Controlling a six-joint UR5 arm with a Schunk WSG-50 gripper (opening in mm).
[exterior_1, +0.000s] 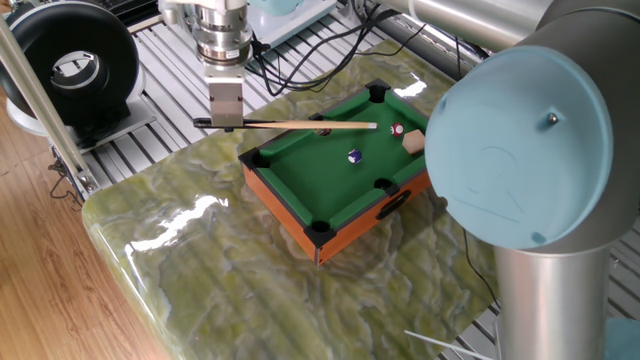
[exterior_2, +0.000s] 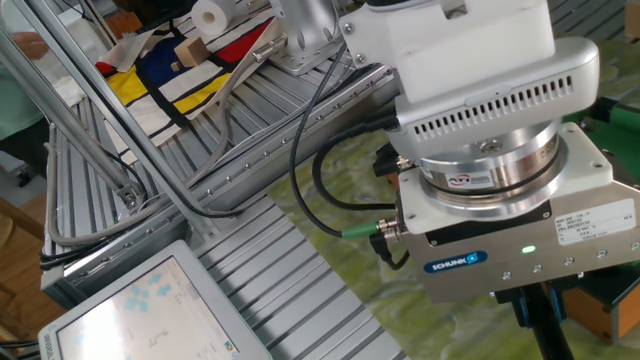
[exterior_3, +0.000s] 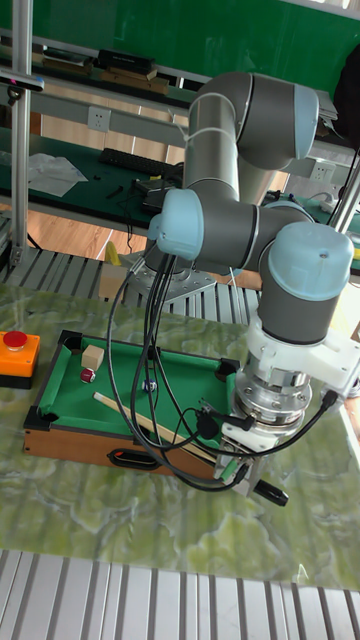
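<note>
A small pool table (exterior_1: 320, 180) with green felt and orange sides stands on the marbled surface. Over one end of it my gripper (exterior_1: 228, 124) is shut on a cue stick (exterior_1: 310, 125), whose dark butt pokes out behind the fingers. The pale tip reaches out above the felt, close to the red ball (exterior_1: 397, 130) in exterior view 1; whether they touch I cannot tell. A dark blue ball (exterior_1: 355, 157) lies nearer the middle. Beside the red ball sits a wooden block (exterior_1: 414, 141). In exterior view 3 the cue (exterior_3: 149, 423) slants over the table's near side.
An orange box with a red button (exterior_3: 15, 352) stands left of the pool table in exterior view 3. Black cables (exterior_3: 133, 363) hang from the arm across the felt. The marbled surface (exterior_1: 200, 270) in front is clear.
</note>
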